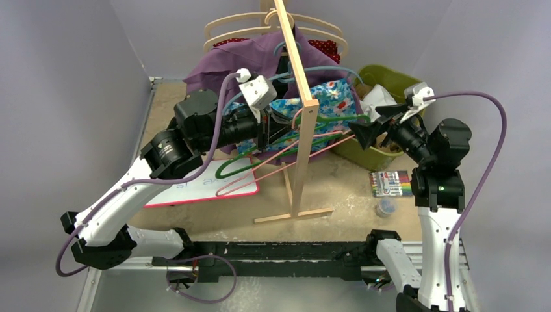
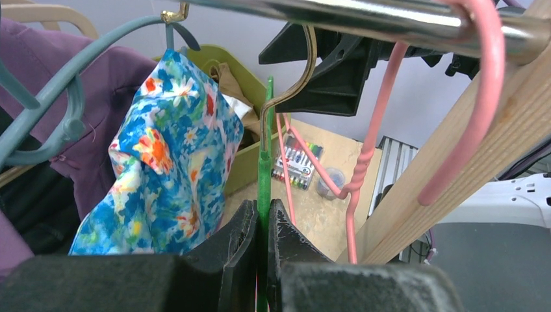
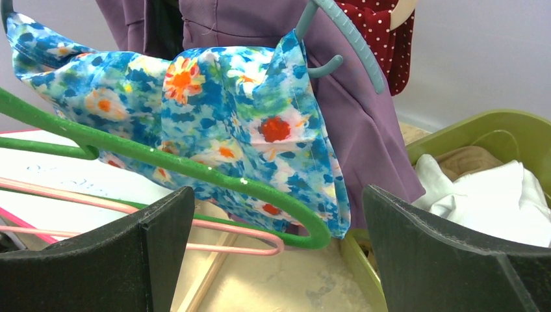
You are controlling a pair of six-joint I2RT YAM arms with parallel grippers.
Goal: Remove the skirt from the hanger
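Note:
My left gripper [image 1: 283, 128] is shut on the green hanger [image 2: 264, 175], just below its metal hook [image 2: 292, 88]. The floral skirt [image 3: 234, 110] hangs from a blue hanger behind the green one; in the right wrist view its top corner is at that hanger's arm. Pink hangers [image 2: 364, 162] hang beside the green one. My right gripper [image 1: 361, 129] is open at the right ends of the green and pink hangers, which show between and beside its fingers in the right wrist view, with the skirt beyond.
The wooden rack [image 1: 303, 156] stands between my arms, carrying purple garments [image 1: 221, 65]. A green bin [image 1: 364, 157] is at the back right, markers [image 1: 390, 184] and a small jar [image 1: 386, 207] in front of it. A whiteboard [image 1: 182, 192] lies at left.

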